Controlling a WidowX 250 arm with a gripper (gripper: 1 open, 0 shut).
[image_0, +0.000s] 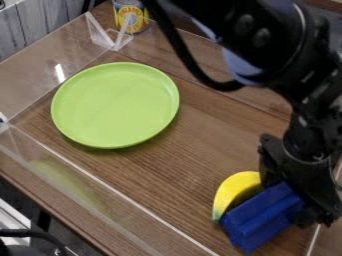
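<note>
At the lower right of the camera view my black gripper (297, 178) hangs low over a blue block-like object (263, 220), its fingertips at or just above it. A yellow banana (235, 190) lies against the left side of the blue object, partly hidden by it. The gripper is open; whether the fingers touch the blue object is hard to tell.
A green plate (115, 105) rests on the wooden table at the left, with clear wood between it and the banana. A yellow can (131, 19) stands at the back. Transparent walls edge the left and front.
</note>
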